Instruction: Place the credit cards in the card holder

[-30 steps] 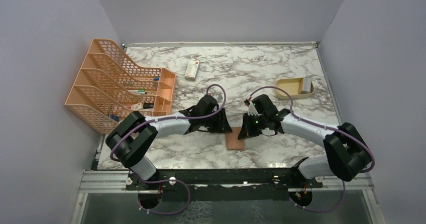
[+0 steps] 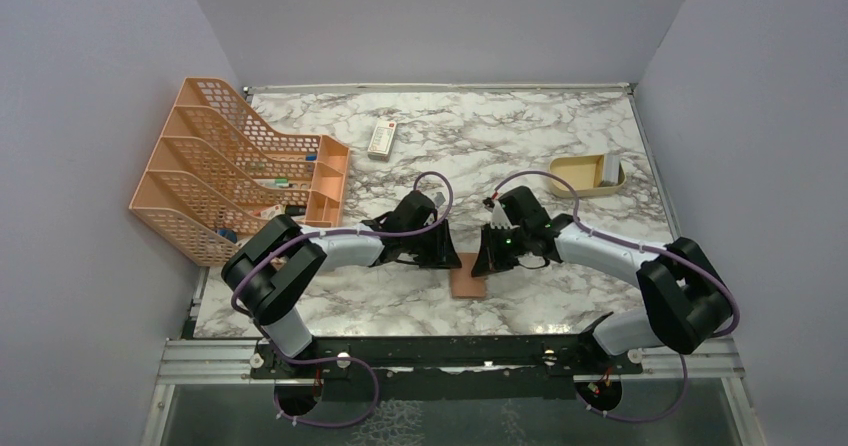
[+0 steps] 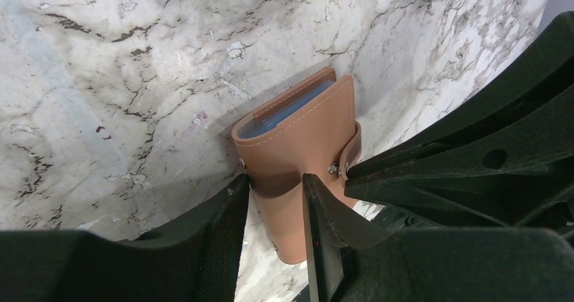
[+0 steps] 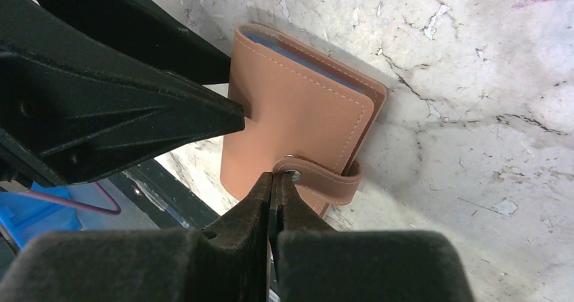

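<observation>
Between the two arms, the tan leather card holder point(image 2: 467, 285) is on the marble table. In the left wrist view the holder point(image 3: 298, 139) has its opening uppermost, with a bluish sleeve or card edge point(image 3: 288, 111) inside. My left gripper is shut on the holder, one finger on each side. In the right wrist view my right gripper is shut, its fingertips at the metal snap point(image 4: 293, 175) by the strap point(image 4: 325, 180). Nothing shows between them. Whether the strap is fastened cannot be told. I make out no loose credit cards.
An orange compartment organiser point(image 2: 333, 158) with small items stands at the left. A small box point(image 2: 382, 139) lies at the back, and a yellow tray point(image 2: 571, 190) with a grey item point(image 2: 609, 170) sits back right. The back middle of the table is clear.
The left arm's elbow has shifted slightly, and the left gripper has hardly moved. The holder stays in place.
</observation>
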